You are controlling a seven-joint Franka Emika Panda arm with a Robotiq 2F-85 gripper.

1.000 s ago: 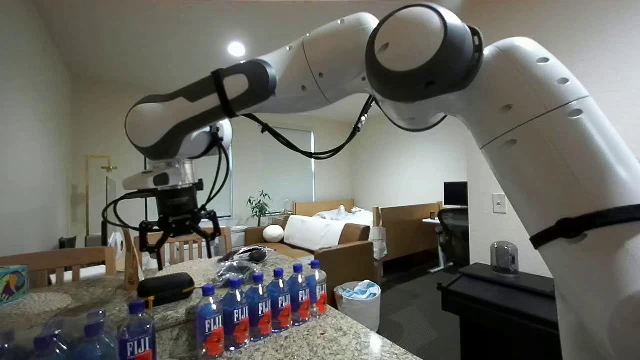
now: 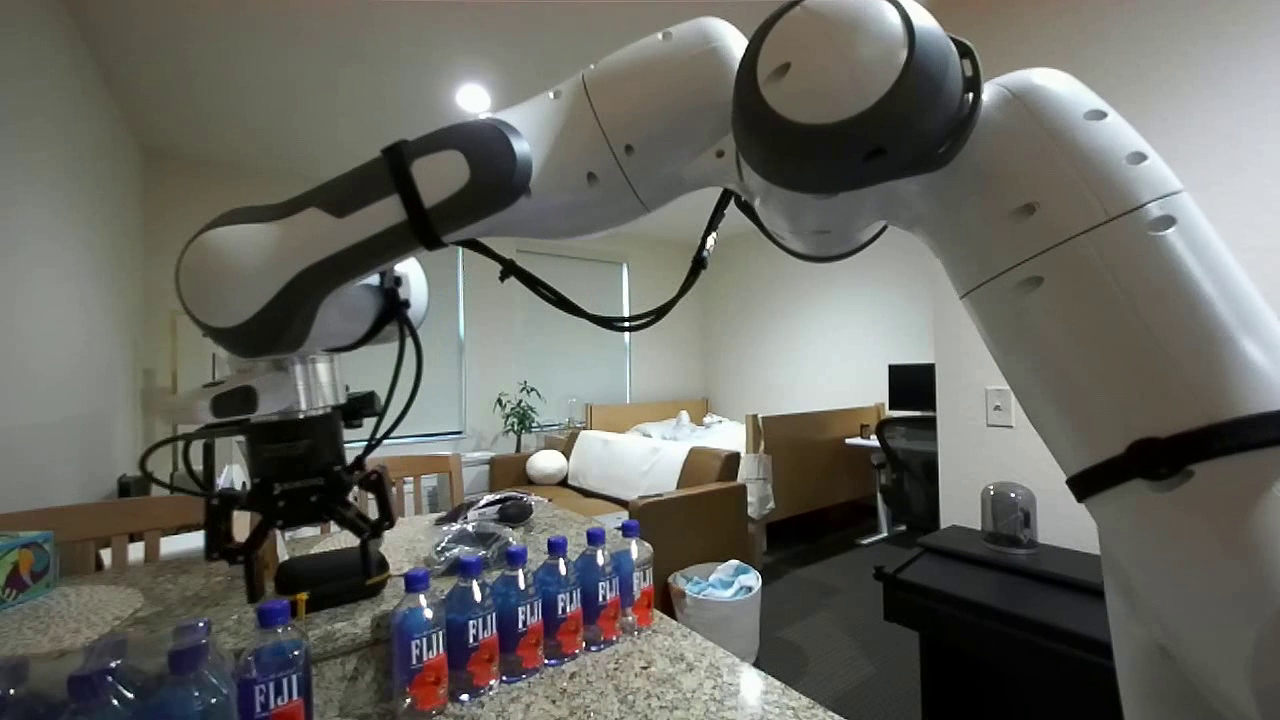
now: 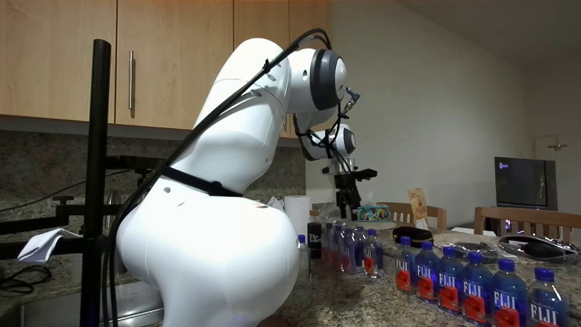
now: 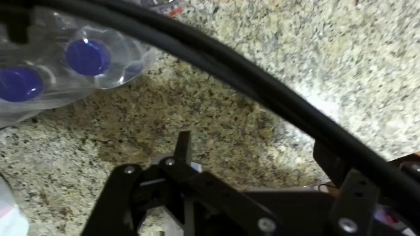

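My gripper [image 2: 314, 570] hangs fingers-down over the granite counter, open with nothing between its fingers. Exterior view 1 has it overlapping the black case [image 2: 342, 586], above the lone FIJI bottle [image 2: 276, 672] at lower left. In the wrist view, bare speckled counter [image 4: 220, 137] lies beneath the open fingers. Two blue-capped bottles [image 4: 88, 57] stand at upper left there, clear of the fingers [image 4: 183, 145]. A row of FIJI bottles [image 2: 522, 618] runs along the counter to the right. A second bottle group [image 3: 348, 248] shows in exterior view 2; plastic wrap seems to cover part of it.
Clear plastic packaging [image 2: 474, 542] lies behind the bottle row. A colourful box [image 2: 26, 566] sits at the far left. Wooden chairs [image 3: 525, 224] border the counter. A dark cable [image 4: 252, 88] crosses the wrist view. Counter between the two bottle groups is free.
In exterior view 1 the arm has swung left and lowered. My gripper now overlaps the black case instead of hanging above and to its right. Bottles and case have not moved.
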